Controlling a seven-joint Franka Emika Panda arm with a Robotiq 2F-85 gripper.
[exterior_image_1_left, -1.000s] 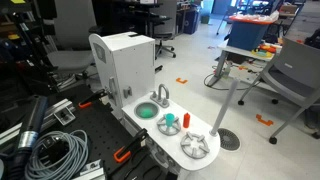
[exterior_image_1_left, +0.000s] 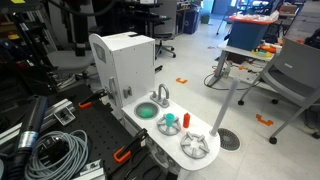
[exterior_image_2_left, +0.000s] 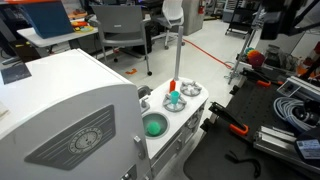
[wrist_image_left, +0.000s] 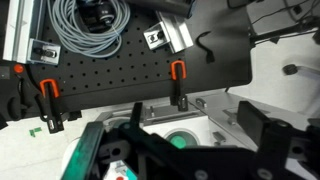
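In the wrist view my gripper stands open, its two dark fingers far apart with nothing held between them. Beyond that gap lies part of a green sink bowl (wrist_image_left: 180, 141). In the first exterior view, a white toy kitchen counter carries the green bowl (exterior_image_1_left: 146, 110), a small faucet (exterior_image_1_left: 162, 95), a teal cup (exterior_image_1_left: 170, 118) on one burner and a red bottle (exterior_image_1_left: 186, 120) beside it. A second burner (exterior_image_1_left: 194, 146) is bare. The second exterior view shows the cup (exterior_image_2_left: 174, 97) and bottle (exterior_image_2_left: 172, 85) close together.
A tall white cabinet (exterior_image_1_left: 124, 60) rises at the counter's end. Along the counter runs a black table (wrist_image_left: 100, 75) with orange-handled clamps (exterior_image_1_left: 122, 156) and a coiled grey cable (exterior_image_1_left: 60, 155). Chairs stand farther off; the floor beside the counter is mostly open.
Dark parts of the arm and gripper have come into the upper left of the first exterior view, above the black table. The cup, bottle and counter look unmoved.
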